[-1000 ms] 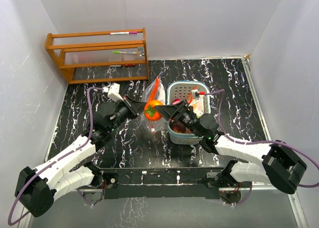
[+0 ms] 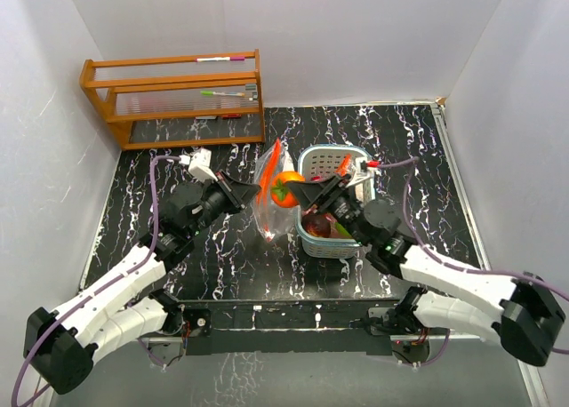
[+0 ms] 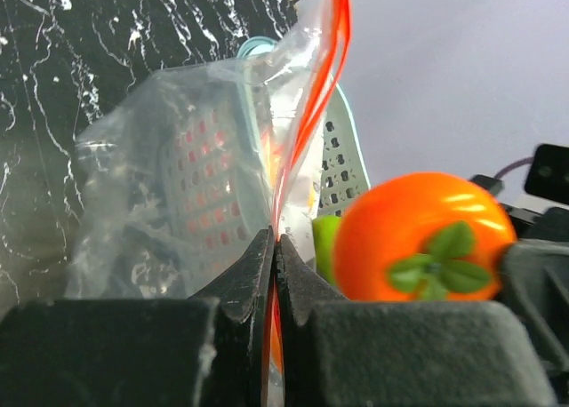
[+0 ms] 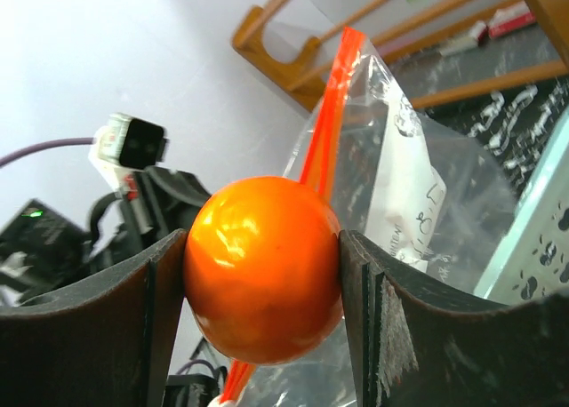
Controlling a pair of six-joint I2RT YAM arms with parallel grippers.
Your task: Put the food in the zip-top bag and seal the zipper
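An orange-red tomato (image 4: 264,269) with green leaves fills the gap between the fingers of my right gripper (image 2: 295,192), which is shut on it. The clear zip top bag (image 3: 169,171) hangs with its orange zipper edge (image 4: 331,123) upright. My left gripper is shut on that edge, pinching it about midway in the left wrist view. The tomato stands beside the zipper edge, on the basket side and outside the bag. Whether the bag's mouth is parted cannot be told.
A grey-blue basket (image 2: 331,246) with several foods in it stands just to the right of the bag, under the right arm. At the back left is a wooden rack (image 2: 178,146) holding pens. Bare marble tabletop (image 2: 240,265) lies in front.
My right gripper has moved a little right and back with the tomato, away from the left gripper's tip. The left gripper and the bag edge have shifted slightly left.
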